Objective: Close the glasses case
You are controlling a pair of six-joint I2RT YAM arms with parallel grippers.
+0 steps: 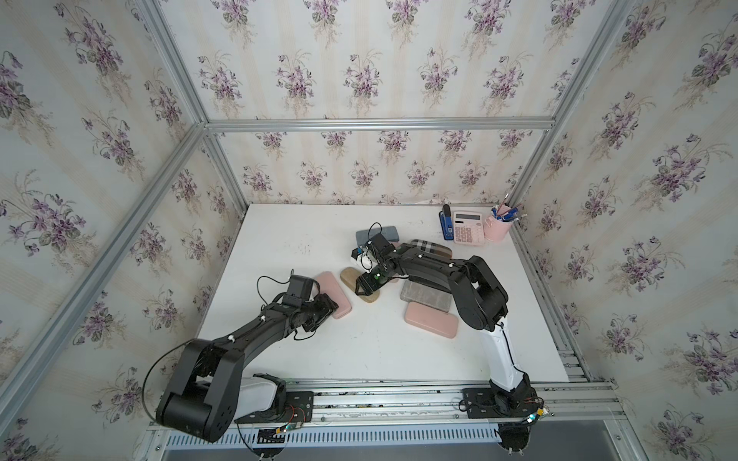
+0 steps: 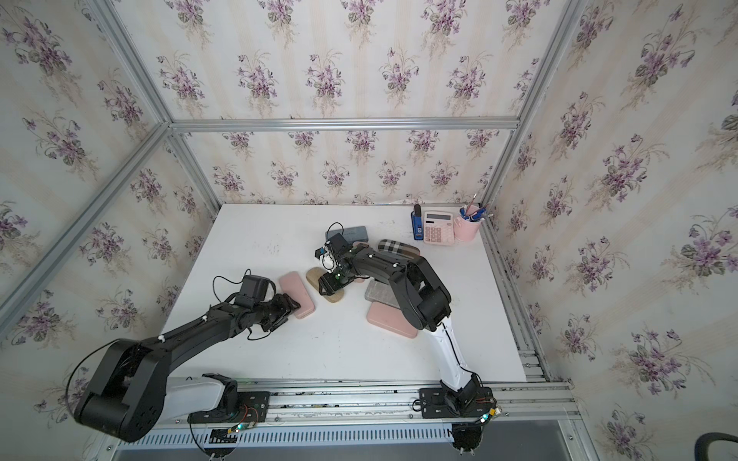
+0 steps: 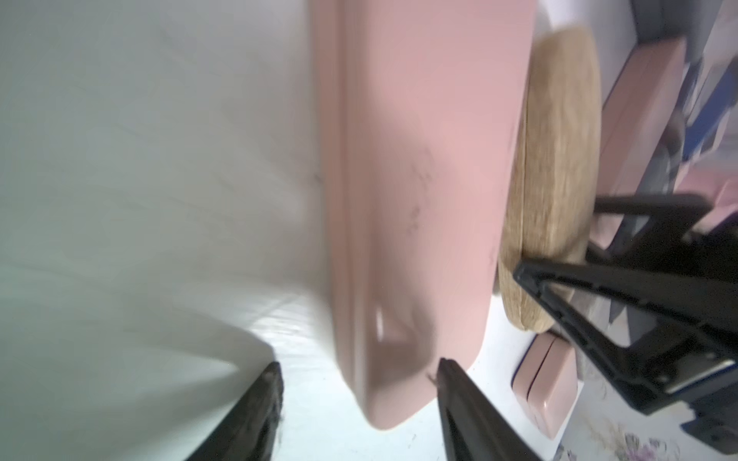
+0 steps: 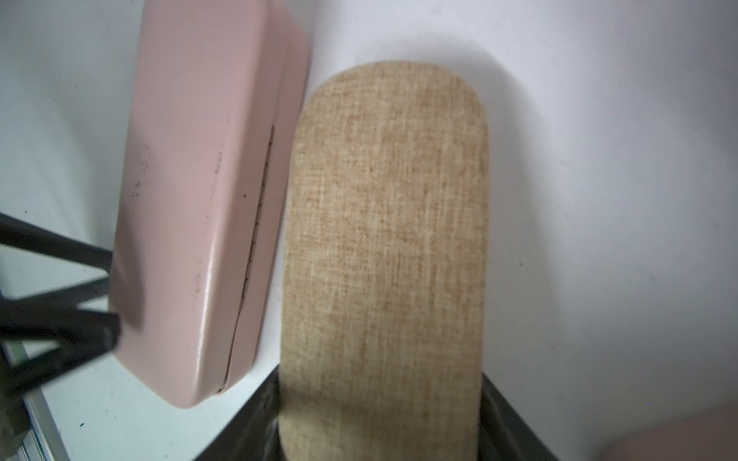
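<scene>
A pink glasses case [image 1: 333,294] lies on the white table, left of the middle, its lid down with a seam along its side. In the left wrist view my left gripper is part open at the near end of this pink case [image 3: 430,176], a finger [image 3: 257,415] standing clear of its left side. My right gripper is shut on a tan cloth case [image 4: 384,230], gripping across its near end. That tan case [image 1: 355,282] lies just right of the pink one, almost parallel; its lid looks down.
Right of centre are a grey case [image 1: 426,295], a pink case [image 1: 430,319] and a plaid case [image 1: 432,248]. A blue-grey case [image 1: 388,232] sits behind the right gripper. Calculator [image 1: 468,227] and pen cup [image 1: 498,225] stand back right. The front middle is clear.
</scene>
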